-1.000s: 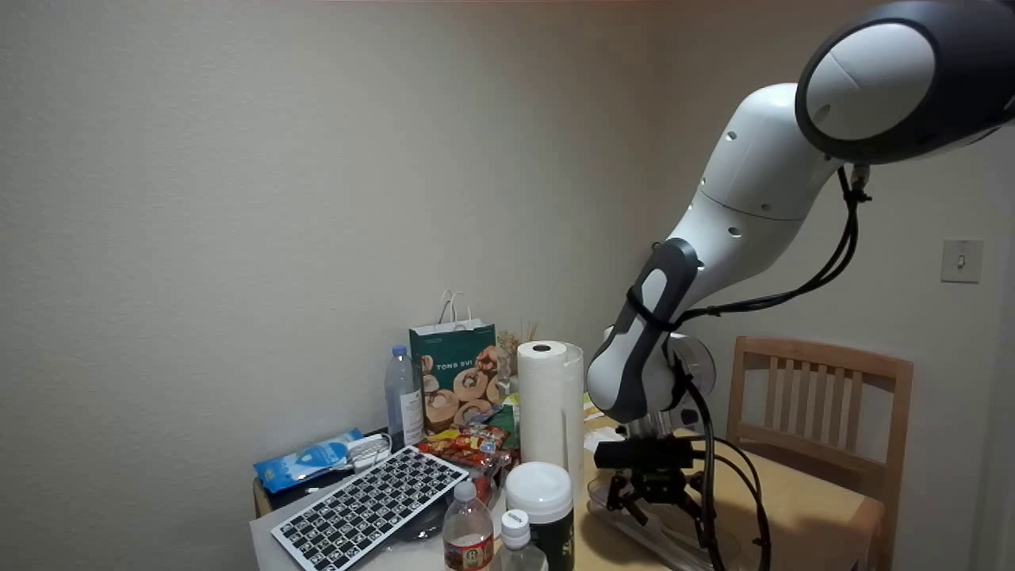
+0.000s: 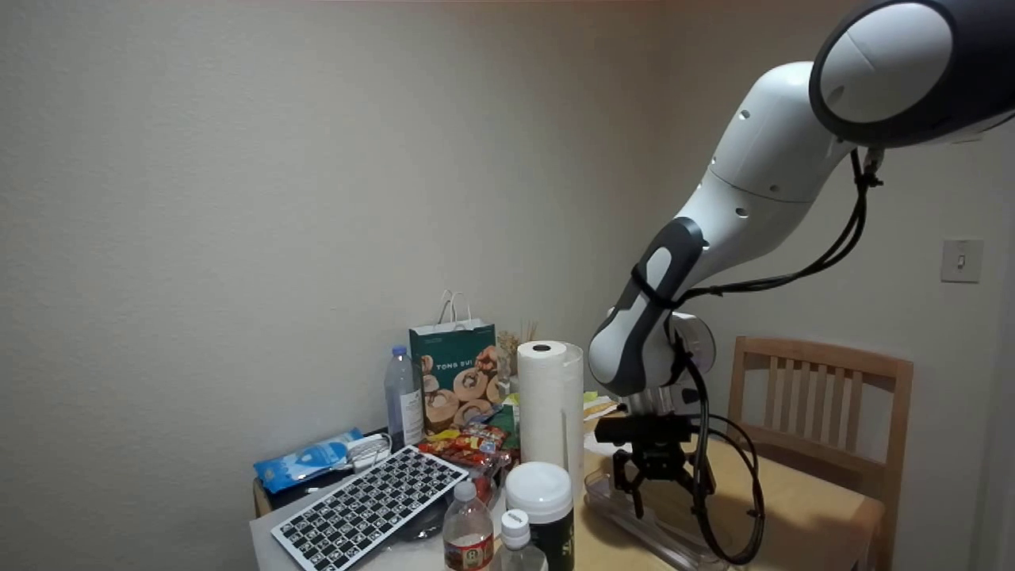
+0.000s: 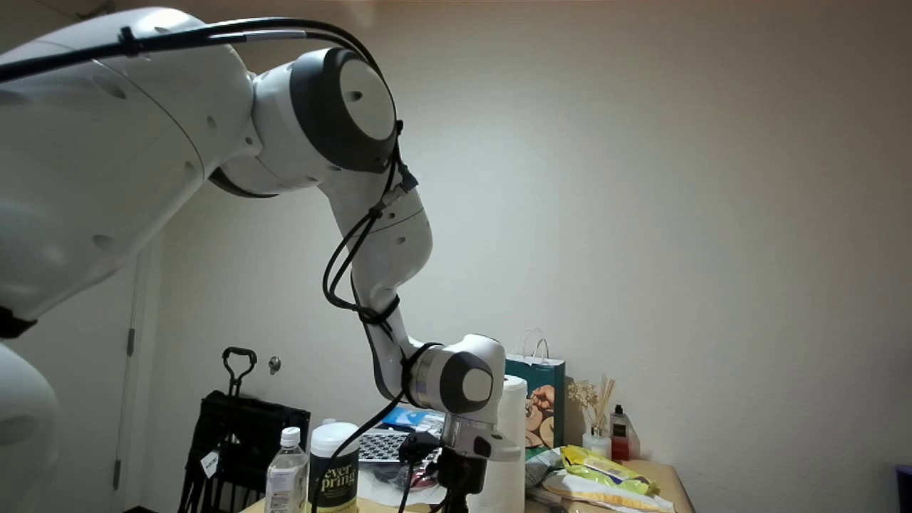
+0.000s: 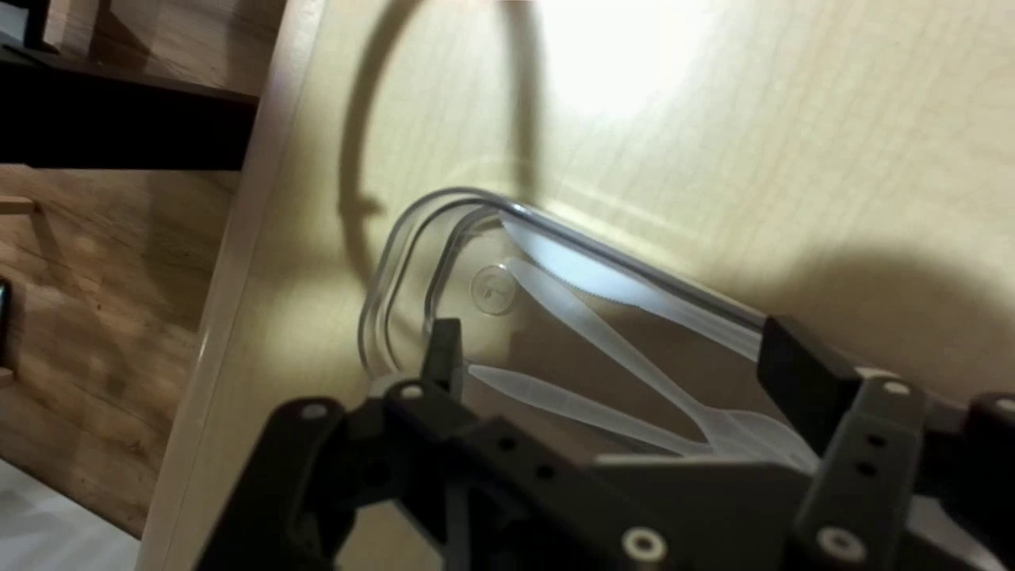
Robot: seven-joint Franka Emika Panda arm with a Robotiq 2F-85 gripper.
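Observation:
Below my gripper lies a clear plastic tray on the wooden table. Inside it are several translucent plastic utensils: a knife along the far wall, a long-handled utensil across the middle, and another handle nearer my fingers. The fingers stand wide open with nothing between them, one finger at each side of these handles in the wrist view. Exterior view 1 has the gripper above the tray. The utensils' near ends are partly hidden by the gripper.
Left of the arm stand a paper towel roll, a white-lidded canister and bottles. A checkered board lies farther left. Bare table lies beyond the tray; the table edge is close.
The arm and gripper have risen a little above the tray. The objects on the table stand where they were.

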